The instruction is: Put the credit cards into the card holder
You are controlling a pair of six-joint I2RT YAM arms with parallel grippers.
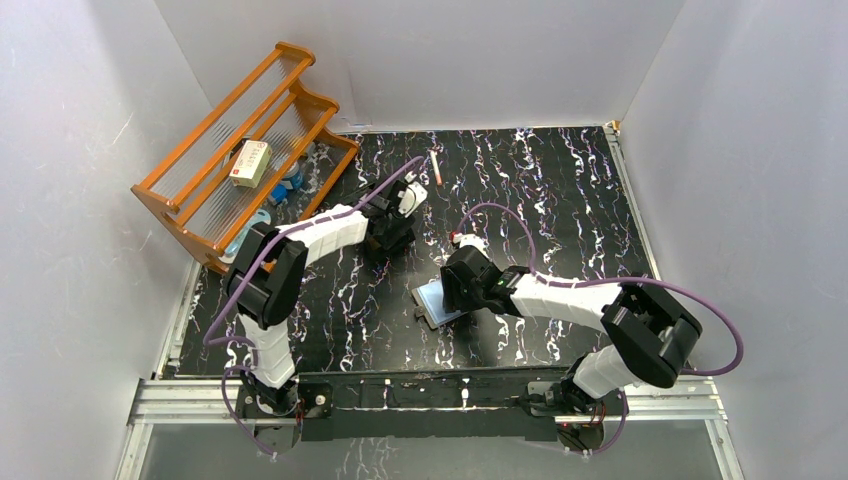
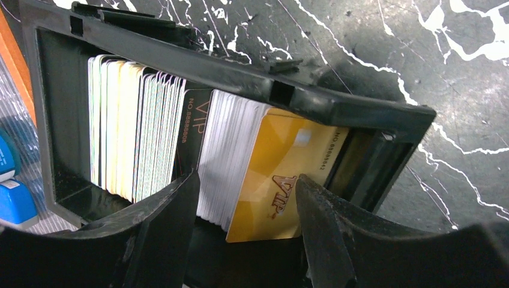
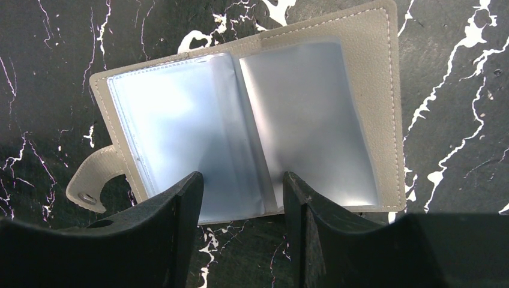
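Note:
In the left wrist view a black box (image 2: 366, 117) holds a packed row of cards on edge. A gold VIP card (image 2: 282, 180) leans at the row's right end, beside white-edged cards (image 2: 231, 144) and a black VIP card (image 2: 193, 129). Over the box, my left gripper is open, its fingers apart with no card visibly clamped. The card holder (image 3: 393, 108) lies spread open on the table in the right wrist view, a clear sleeve (image 3: 306, 120) on each side and a strap (image 3: 96, 180) at its left. Above its lower edge my right gripper is open and empty.
A wooden rack (image 1: 270, 110) stands at the back left, with a small carton (image 1: 250, 163) and blue items in it. A thin pen-like stick (image 1: 435, 168) lies at the back. The table's right rear is clear.

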